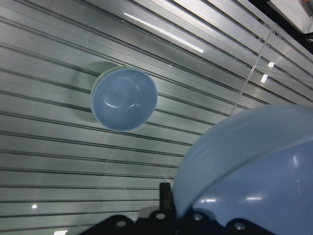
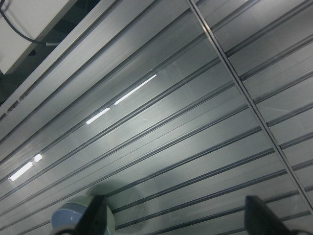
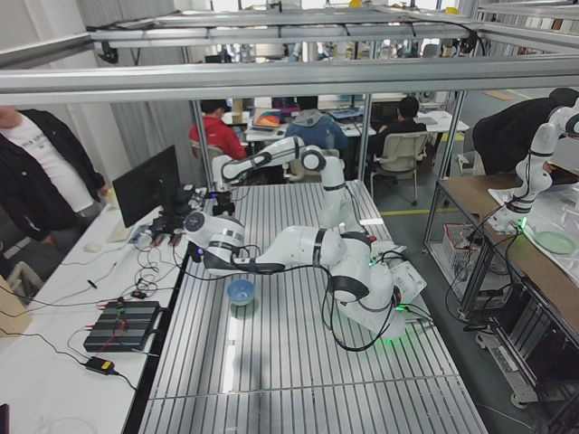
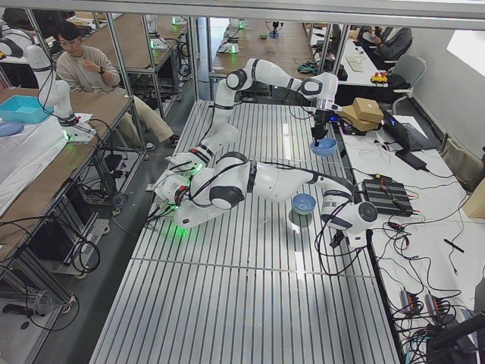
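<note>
A small blue bowl [image 3: 241, 291] with a pale green outside [image 4: 303, 203] rests on the slatted metal table; the left wrist view shows it [image 1: 124, 100] from above, the right wrist view [image 2: 71, 218] at the lower left edge. My left gripper [image 4: 318, 130] holds a larger blue bowl [image 4: 324, 148] at the far end, shut on its rim, which fills the lower right of the left wrist view [image 1: 249, 176]. My right gripper [image 4: 336, 241] hangs over the near part of the table, its blurred fingertips far apart, open with nothing between them.
A white side table [image 3: 63, 389] along one edge holds a black power unit [image 3: 120, 325], a monitor and cables. Another bench with a robot arm stands on the other side. The near part of the slatted table is clear.
</note>
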